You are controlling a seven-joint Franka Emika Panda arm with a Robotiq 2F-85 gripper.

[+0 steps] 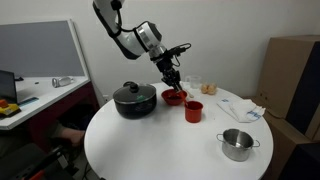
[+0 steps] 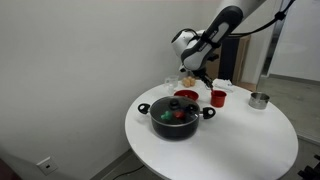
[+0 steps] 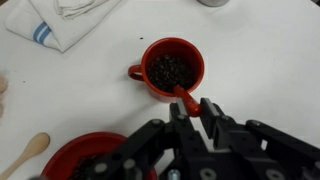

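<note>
A red mug [image 3: 172,70] holding dark beans is ahead of my fingertips in the wrist view, its handle toward the left. My gripper is shut on a small red utensil [image 3: 187,100], which reaches over the mug's near rim; its far end is hard to make out. At the lower left lies part of a red bowl [image 3: 88,150], with dark beans inside. From outside, the gripper [image 1: 178,91] hangs low between the red bowl [image 1: 172,98] and the red mug [image 1: 194,112]. Whether the utensil touches the mug cannot be told.
A dark lidded pot [image 1: 135,100] stands left of the bowl, and a steel pot [image 1: 237,146] at the right. A folded cloth [image 1: 238,108] and a wooden spoon [image 3: 27,154] also lie on the white table. Its front area is clear.
</note>
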